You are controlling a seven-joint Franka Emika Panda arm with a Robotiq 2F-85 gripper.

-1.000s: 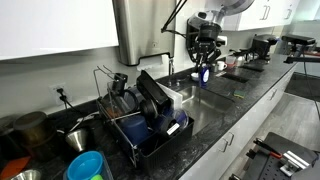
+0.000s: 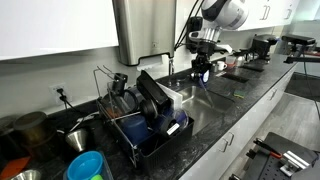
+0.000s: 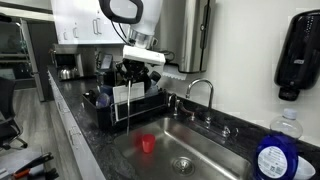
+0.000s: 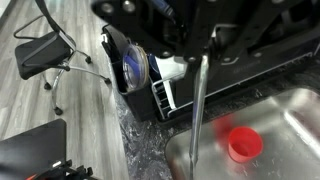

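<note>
A thin, long metal utensil (image 4: 199, 110) hangs down from my gripper, which is shut on its upper end. In exterior view 2 the same utensil (image 3: 128, 108) points downward near the sink's edge beside the dish rack. Its exact kind is hard to tell. In the wrist view a red cup (image 4: 244, 145) rests in the metal sink (image 4: 290, 125), to the right of the utensil. The black dish rack (image 2: 160, 148) holds several dark pans and other dishes, and the wrist view shows part of it beyond the utensil.
A faucet (image 3: 209, 95) rises behind the sink. At the sink's far right stands a large bottle with a blue label (image 3: 272, 160). A blue container (image 2: 88, 165) and metal bowls (image 2: 79, 140) sit left of the rack. An office chair (image 4: 55, 50) stands on the floor.
In exterior view 1 the arm has lowered slightly. The rack and its dishes have stayed in place.
</note>
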